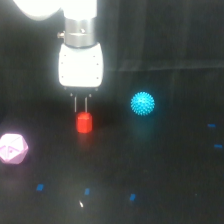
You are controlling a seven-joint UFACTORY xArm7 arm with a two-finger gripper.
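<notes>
A small red block [84,123] rests on the dark table, left of centre. My white gripper [81,108] points down just above and behind it. Its two thin fingers stand apart, with dark background showing between them, and the tips end near the block's top edge. Whether they touch the block, I cannot tell. To the right and slightly farther back lies a spiky light-blue ball [142,103]. A pink faceted ball [13,148] sits near the left edge.
Small blue marks [87,191] are scattered across the front and right of the dark surface. A small pale fleck [81,204] lies near the front. The centre and right of the table are mostly clear.
</notes>
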